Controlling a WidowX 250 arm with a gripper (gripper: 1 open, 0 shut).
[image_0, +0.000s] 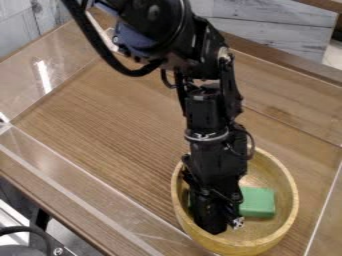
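Note:
A black robot arm reaches down from the top of the camera view, its gripper (214, 208) inside a yellow bowl (271, 236) at the lower right. A green block (259, 203) lies in the bowl just right of the gripper. The fingertips are dark and overlap the bowl's left interior, so whether they are open or shut, or have anything between them, is hard to see.
The wooden table (100, 130) is bare to the left of and behind the bowl. Clear strips run along its left side, and a pale grey wood-grain panel (287, 30) stands at the back.

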